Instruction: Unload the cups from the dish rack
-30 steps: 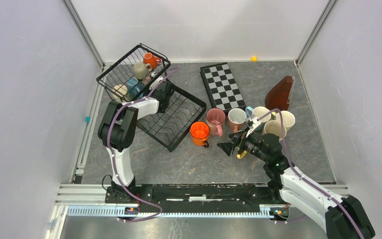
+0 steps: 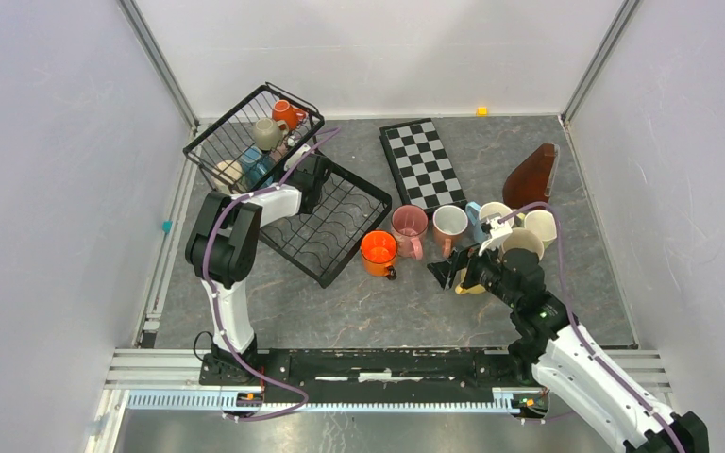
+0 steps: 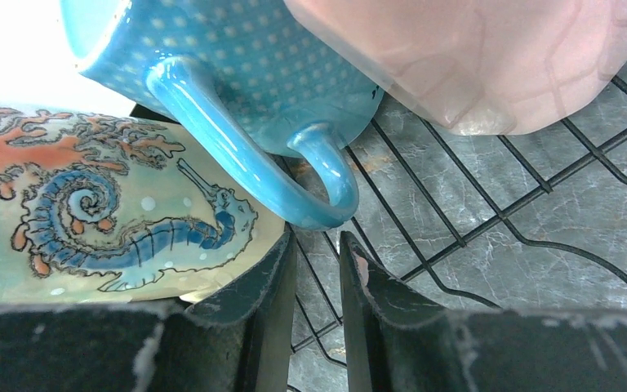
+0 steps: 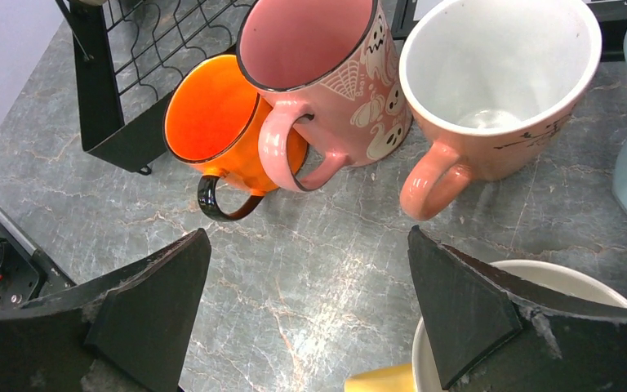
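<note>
Several cups stand in the upper tier of the black dish rack (image 2: pixel 193 149), among them an orange-red cup (image 2: pixel 284 112), a grey-green cup (image 2: pixel 266 134) and a blue cup (image 2: pixel 256 167). My left gripper is open and empty, its tips just below the handle of the blue dotted cup (image 3: pixel 245 73). Beside it are a seahorse-patterned cup (image 3: pixel 122 212) and a pale pink cup (image 3: pixel 490 65). Over the counter, my right gripper is open with nothing between its fingers. One finger overlaps a cream cup with a yellow handle (image 4: pixel 555 278).
On the counter stand an orange cup (image 2: pixel 378 251), a pink cup (image 2: pixel 409 226), a white-and-coral cup (image 2: pixel 449 225) and several others to the right. A checkered board (image 2: pixel 423 160) and a brown object (image 2: pixel 531 176) lie behind. The front counter is clear.
My right gripper has shifted a little to the right, near the yellow-handled cup, and its arm has moved with it. The left arm stays in place at the rack.
</note>
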